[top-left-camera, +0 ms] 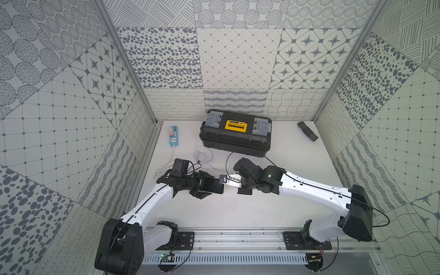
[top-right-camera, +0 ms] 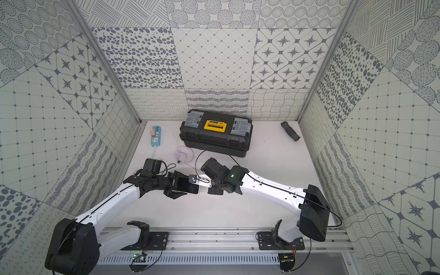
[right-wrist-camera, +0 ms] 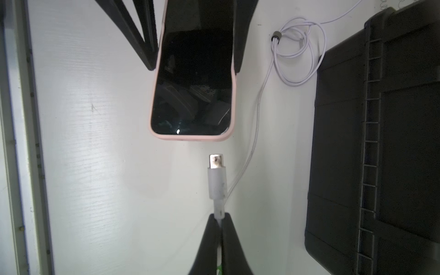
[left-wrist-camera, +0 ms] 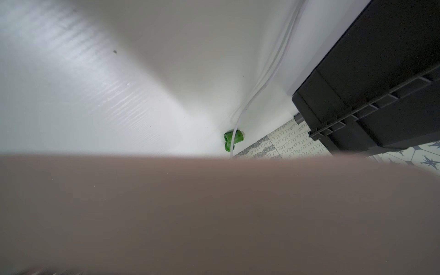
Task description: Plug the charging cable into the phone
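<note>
A phone in a pink case sits between the fingers of my left gripper, screen up, bottom edge toward the plug; in the top left view the phone is at mid-table. The white cable's plug, metal tip outward, stands just short of that edge, apart from it, with my right gripper shut on the cable behind it. The left wrist view is mostly filled by a blurred pinkish surface, likely the phone case's back.
A black toolbox stands at the back, with a blue power strip to its left and a dark cylinder at right. Loose cable coils lie beyond the phone. The front table is clear.
</note>
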